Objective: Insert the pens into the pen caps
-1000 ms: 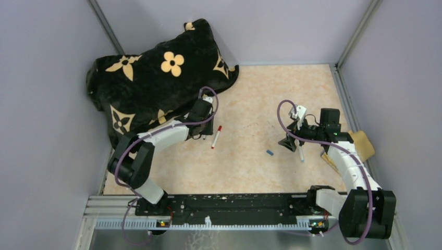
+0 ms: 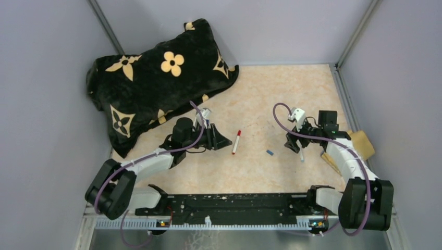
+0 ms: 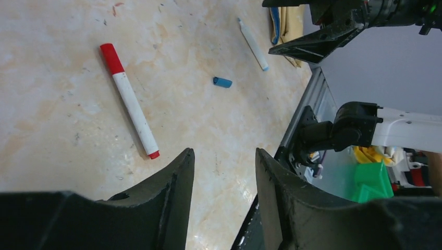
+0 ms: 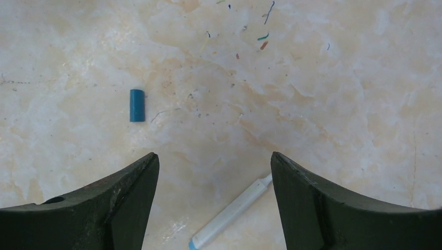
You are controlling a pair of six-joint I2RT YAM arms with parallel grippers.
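A white pen with red cap (image 2: 236, 142) lies on the table right of my left gripper (image 2: 219, 139); in the left wrist view that pen (image 3: 130, 104) lies above the open fingers. A short blue cap (image 4: 137, 105) lies mid-right on the table. A white pen with a blue end (image 4: 229, 213) lies below my right gripper (image 2: 295, 143), beneath its open fingers in the right wrist view, its tip partly hidden by a finger. Both grippers show nothing between their fingers.
A dark patterned plush cloth (image 2: 151, 88) covers the back left. Tan folded cloth (image 2: 360, 143) lies at the right edge. The back middle of the table (image 2: 276, 88) is clear.
My left arm has moved forward and right, and the red-capped pen has shifted right along the table. My right arm has moved slightly.
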